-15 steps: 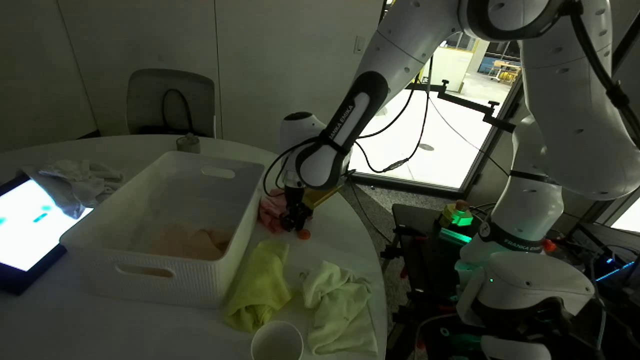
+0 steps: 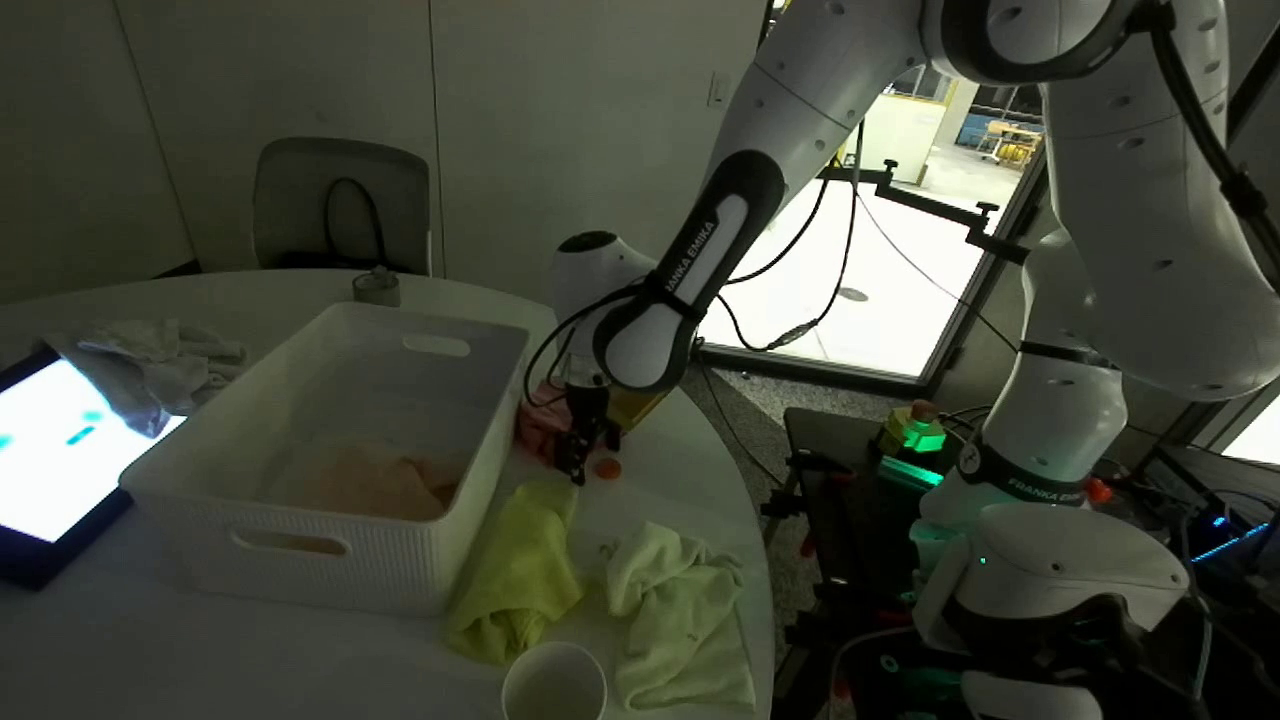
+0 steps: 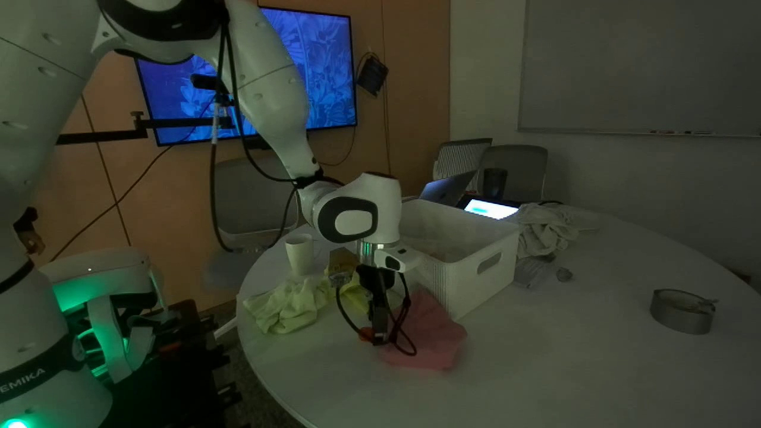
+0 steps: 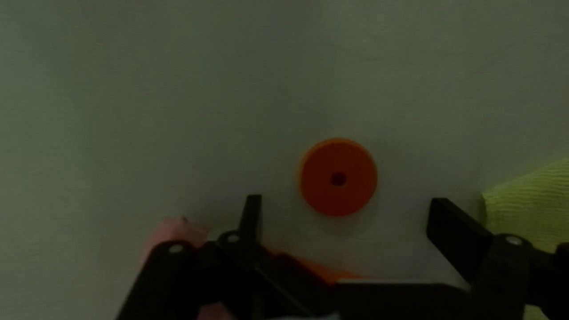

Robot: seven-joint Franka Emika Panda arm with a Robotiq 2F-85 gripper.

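Observation:
A small round orange disc (image 4: 338, 184) with a dark hole in its centre lies flat on the white table. In the wrist view my gripper is open, its dark fingers wide apart and the disc showing just ahead of the gap. Exterior view 1 has the gripper (image 2: 577, 470) low over the table, with the disc (image 2: 608, 468) close beside it. Behind the fingers is a crumpled pink cloth (image 3: 430, 331). Part of another orange surface (image 4: 322, 271) shows at the bottom of the wrist view, mostly hidden by the gripper.
A large white bin (image 2: 324, 564) stands left of the gripper in exterior view 1, orange cloth (image 2: 378, 480) inside. Nearer are a yellow-green cloth (image 2: 528, 576), a pale cloth (image 2: 681, 618) and a white cup (image 2: 554, 684). Bare table (image 3: 571, 342) spreads right in exterior view 2.
In exterior view 1 the gripper has shifted slightly left and toward the camera, its fingertips now lower in the picture. The disc, cloths and bin are where they were.

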